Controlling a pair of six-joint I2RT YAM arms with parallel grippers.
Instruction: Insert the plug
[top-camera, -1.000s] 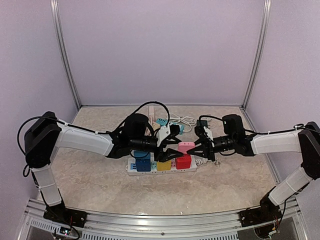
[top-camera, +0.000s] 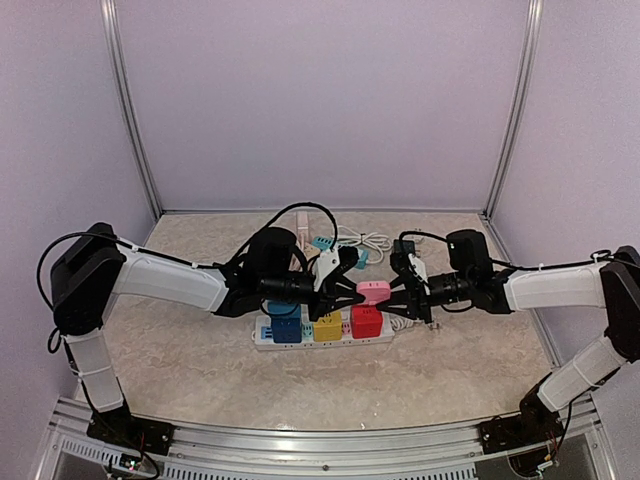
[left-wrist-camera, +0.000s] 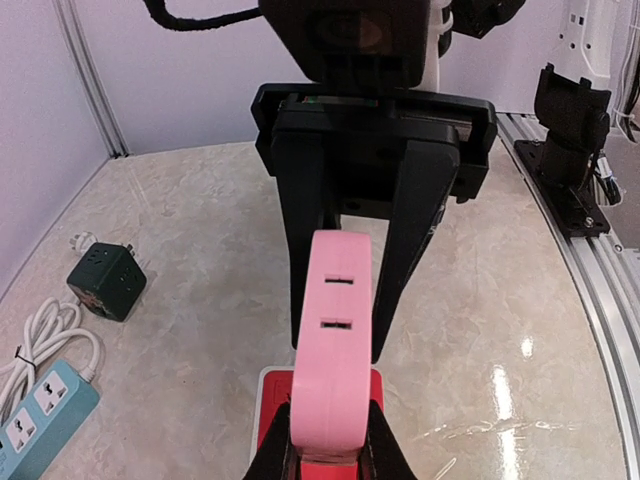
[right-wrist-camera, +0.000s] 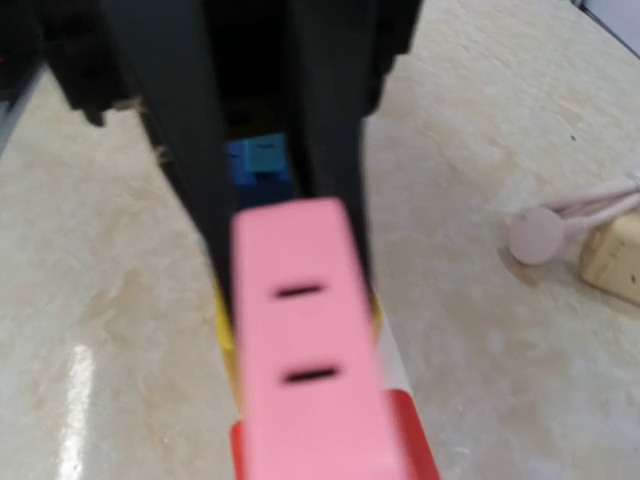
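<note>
Between my two grippers a pink plug block (top-camera: 374, 292) is held above the red block (top-camera: 366, 322) at the right end of the white power strip (top-camera: 325, 343). My left gripper (top-camera: 360, 293) is shut on its left side, and my right gripper (top-camera: 392, 293) is shut on the opposite side. In the left wrist view the pink block (left-wrist-camera: 335, 330) shows two dark slots, with the right arm's fingers (left-wrist-camera: 410, 220) either side of its far end. The right wrist view shows the pink block (right-wrist-camera: 310, 350) close up and blurred. Its underside and any prongs are hidden.
A yellow block (top-camera: 327, 328) and a blue block (top-camera: 286, 328) sit on the same strip, left of the red one. Behind the arms lie white cables (top-camera: 372, 241) and a dark green cube plug (left-wrist-camera: 107, 281). The front of the table is clear.
The left gripper stood open a second ago and has closed on the pink block. The block has shifted very slightly to the right; the right gripper stays on it.
</note>
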